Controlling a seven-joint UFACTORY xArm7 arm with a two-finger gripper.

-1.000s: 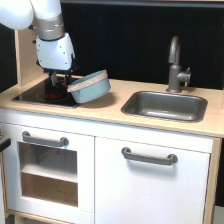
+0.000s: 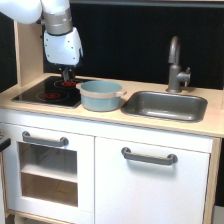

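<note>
A blue-green pot (image 2: 101,98) with pale handles stands level on the wooden counter, by the right edge of the black stove top (image 2: 45,97). Over the stove, just up and left of the pot, hang the dark fingers of my gripper (image 2: 68,74). They look close to the pot's left side, but whether they touch it is unclear. At this size I cannot see whether the fingers are open or shut.
A metal sink (image 2: 165,105) with a dark faucet (image 2: 176,68) lies to the right of the pot. Bare counter (image 2: 132,88) shows between pot and sink. Red burner rings mark the stove. Below are white cabinet doors with grey handles.
The pot was tilted, its right side raised; now it is level and slightly further right and lower. The gripper has shifted slightly, and more of the stove's red rings shows.
</note>
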